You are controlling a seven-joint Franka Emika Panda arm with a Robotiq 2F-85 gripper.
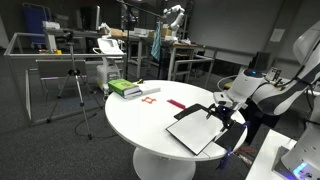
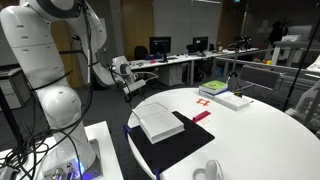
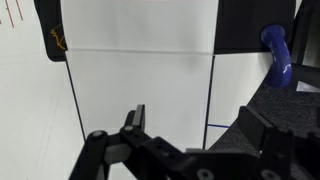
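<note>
A white, flat, box-like object (image 2: 160,124) rests on a black mat (image 2: 193,143) on the round white table. From above, in the wrist view, it shows as a broad white surface (image 3: 138,85) crossed by one straight seam, with my gripper over its near part. The fingers stand wide apart and the white surface, its dark edge and a bit of the tabletop and floor show between them. In exterior view 1 my gripper (image 1: 213,117) hangs over the right side of the white object (image 1: 194,130). Whether it touches the object cannot be made out.
A blue clamp-like piece (image 3: 278,57) sits at the table's edge beside the mat. Further along lie a red item (image 2: 202,115), an orange-red frame-like piece (image 2: 204,101), a green book-like stack (image 1: 124,87) and a white cup-like object (image 2: 207,171). Much of the tabletop (image 2: 258,132) is bare.
</note>
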